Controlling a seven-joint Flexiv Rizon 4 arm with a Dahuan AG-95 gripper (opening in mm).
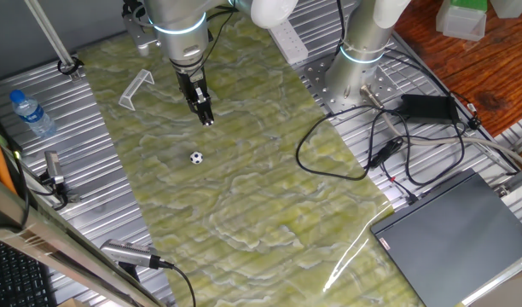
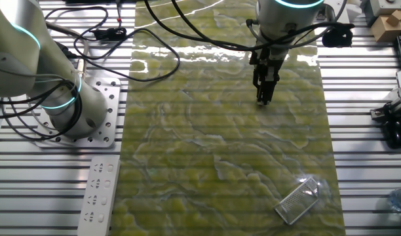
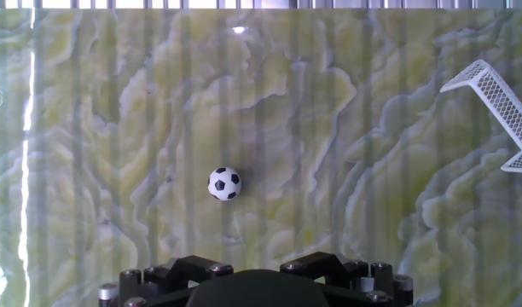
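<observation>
A small black-and-white soccer ball (image 1: 196, 158) rests on the green marbled mat (image 1: 244, 196). It also shows left of centre in the wrist view as a ball (image 3: 224, 183), with bare mat all round it. My gripper (image 1: 207, 123) hangs above the mat, pointing down, apart from the ball and on the arm's side of it. Its black linkages line the bottom edge of the wrist view, but the fingertips are hidden there. Whether the fingers are open or shut does not show clearly. In exterior view 2, the gripper (image 2: 263, 102) is seen and the ball is not.
A small white mesh goal (image 1: 136, 89) stands on the mat, to the right in the wrist view. Beside the mat lie a looped black cable (image 1: 329, 175), a laptop (image 1: 457, 239) and a power strip (image 1: 287, 41). A water bottle (image 1: 32, 113) lies off the mat's far side.
</observation>
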